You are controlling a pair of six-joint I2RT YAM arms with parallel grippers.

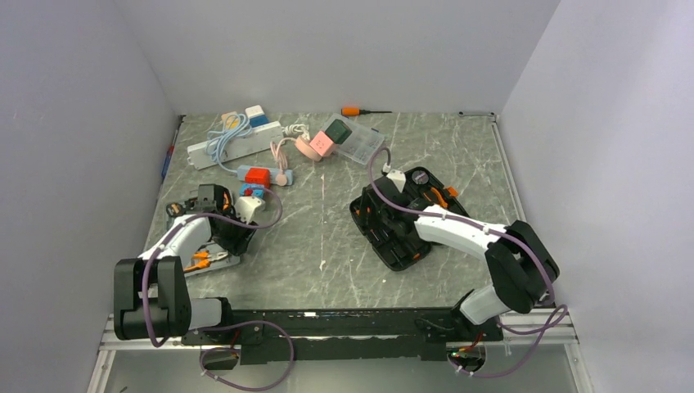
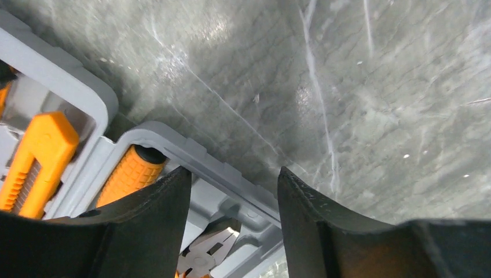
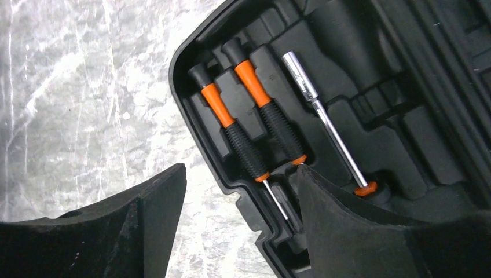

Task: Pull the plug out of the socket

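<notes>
Power strips and cabled items sit at the back left in the top view: a long white strip [image 1: 245, 143], a pale blue strip with a red block [image 1: 257, 176], a blue block [image 1: 251, 191] and a pink block [image 1: 322, 143]. Whether any plug sits in a socket is too small to tell. My left gripper is part open over the edge of the grey tool tray [image 2: 90, 87], with pliers below. My right gripper is part open over the black toolbox [image 3: 405, 139] and its screwdrivers. Nothing shows held in either.
A clear organizer box [image 1: 364, 146] and an orange screwdriver [image 1: 352, 111] lie at the back. The middle of the marble table [image 1: 319, 229] is clear. Walls bound the back and both sides.
</notes>
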